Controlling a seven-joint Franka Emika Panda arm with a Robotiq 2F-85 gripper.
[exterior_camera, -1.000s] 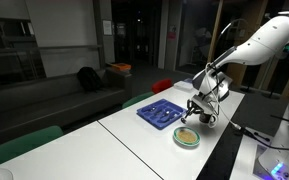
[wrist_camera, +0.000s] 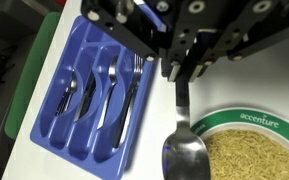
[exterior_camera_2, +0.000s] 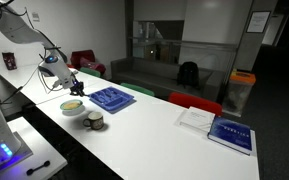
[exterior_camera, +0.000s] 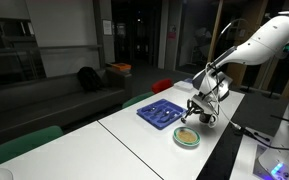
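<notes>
In the wrist view my gripper is shut on the handle of a metal spoon [wrist_camera: 185, 155], whose bowl hangs toward the bottom of the picture. The spoon's bowl overlaps the left rim of a green-and-white bowl [wrist_camera: 212, 118] in this view; whether they touch I cannot tell. Pale grains [wrist_camera: 252, 155] fill the bowl. A blue cutlery tray [wrist_camera: 112, 160] lies to the left, with forks and other cutlery in its compartments. From the first exterior side, the gripper [exterior_camera: 191, 112] stands between the tray [exterior_camera: 161, 114] and the bowl [exterior_camera: 186, 137], low over the table.
A dark mug [exterior_camera_2: 93, 120] stands beside the bowl on the white table [exterior_camera_2: 149, 140]. Books [exterior_camera_2: 231, 134] lie at the table's far end. Chairs line the back edge, one of them red [exterior_camera_2: 197, 104]. The table's middle is clear.
</notes>
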